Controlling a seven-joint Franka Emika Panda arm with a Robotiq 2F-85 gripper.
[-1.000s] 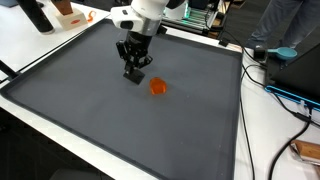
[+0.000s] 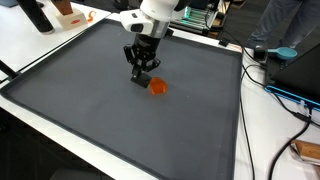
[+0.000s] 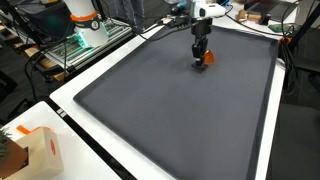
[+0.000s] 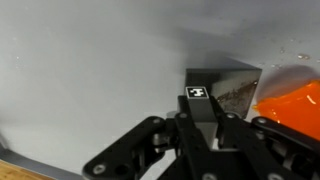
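A dark, square-edged block (image 2: 141, 81) is on the grey tabletop, directly under my gripper (image 2: 138, 71). In the wrist view, the block (image 4: 238, 98) shows a dark metallic face beyond the fingers. My gripper is shut on it, and a small white-and-black patch (image 4: 197, 92) shows at the fingertips. The fingers hide the exact place of contact. Just right of the block lies an orange piece (image 2: 157, 86), glossy in the wrist view. From the other side, the orange piece (image 3: 207, 56) stands close against the dark block.
The grey tabletop (image 2: 120, 115) is otherwise clear in front and to both sides, bounded by a white edge (image 3: 105, 154). Black cables (image 2: 262, 75) run along its right side. The white arm (image 2: 150, 22) comes in from the back.
My gripper and the dark block have shifted slightly right and toward the front, narrowing the gap to the orange piece. The orange piece appears to have stayed in place.
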